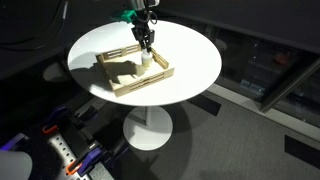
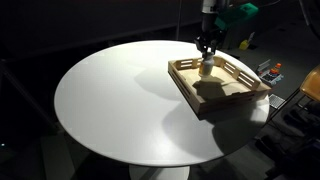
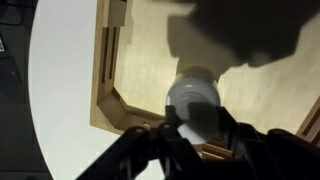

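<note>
A pale, whitish bottle-like object (image 2: 206,67) with a rounded top stands or hangs upright inside a shallow wooden tray (image 2: 215,103). My gripper has its dark fingers on both sides of the object's round white top (image 3: 193,98), shut on it. From the side, the gripper (image 1: 147,49) reaches down over the tray from the table's far side. Whether the object's base touches the tray floor I cannot tell.
The tray rests near the edge of a round white table (image 1: 195,65). Its low slatted walls (image 3: 106,60) surround the object. Much of the tabletop beside the tray is bare.
</note>
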